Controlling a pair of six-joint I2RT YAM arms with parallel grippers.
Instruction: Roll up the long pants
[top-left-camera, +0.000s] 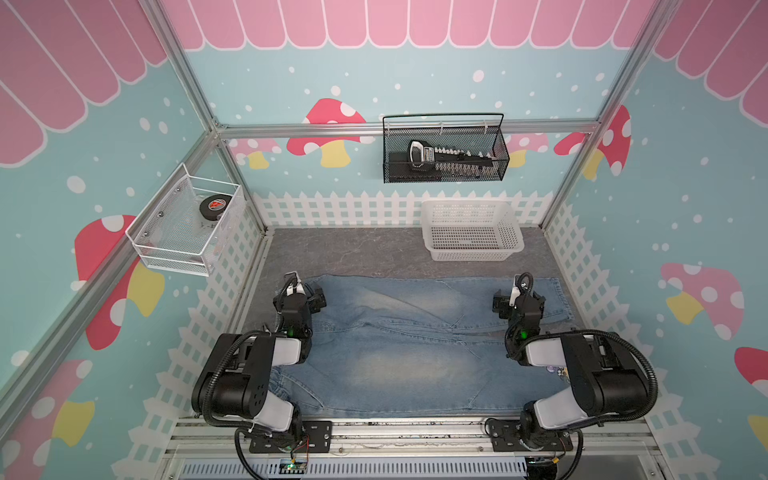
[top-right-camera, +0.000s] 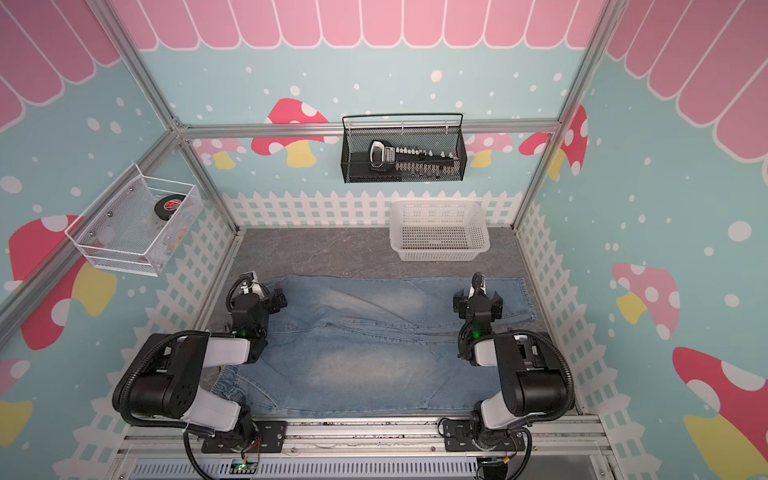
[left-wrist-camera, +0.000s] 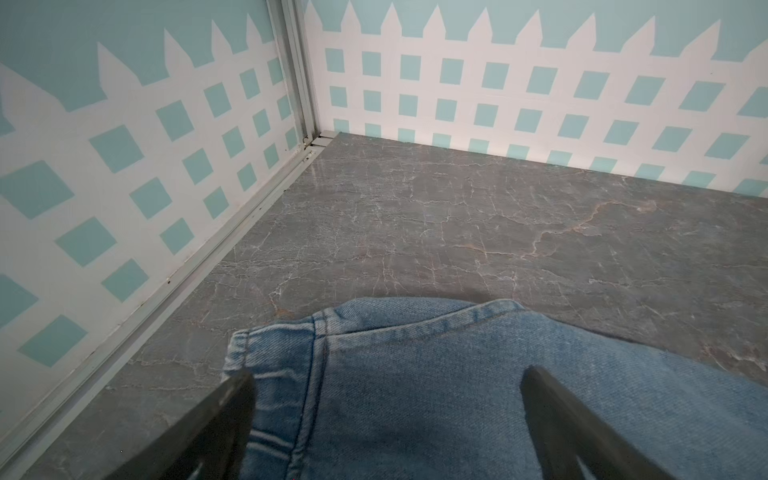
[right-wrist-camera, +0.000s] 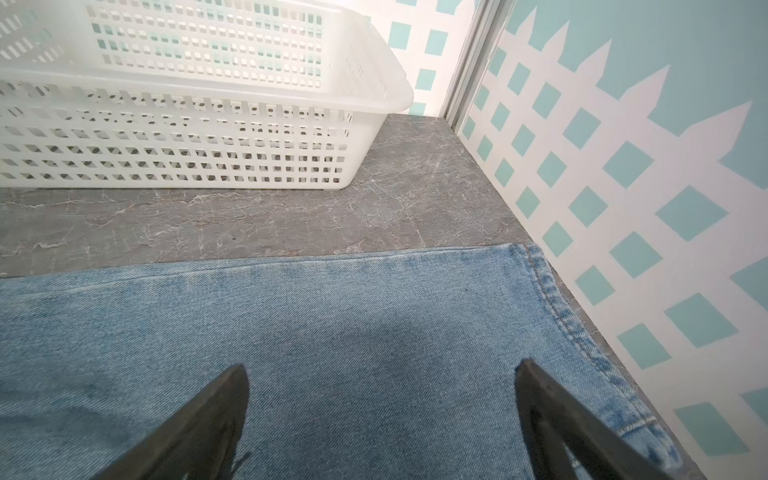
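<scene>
Blue denim long pants (top-left-camera: 400, 364) lie spread flat across the table, the elastic waist end (top-right-camera: 233, 385) at the left and the leg hems at the right. In the left wrist view the waistband's far corner (left-wrist-camera: 276, 352) shows creases. My left gripper (top-left-camera: 300, 297) is over that far left corner, open, with no cloth between its fingers. At the other side my right gripper (top-left-camera: 518, 300) stands open over the far leg, a little left of its hem (right-wrist-camera: 588, 344). The arms hide parts of the near waist and near hem.
A white plastic basket (top-left-camera: 472, 232) stands on the grey table (top-left-camera: 344, 248) behind the pants, toward the right. Wall baskets, one black mesh (top-left-camera: 445, 152) and one white (top-left-camera: 188, 228), hang above the surface. Bare table runs along the back left.
</scene>
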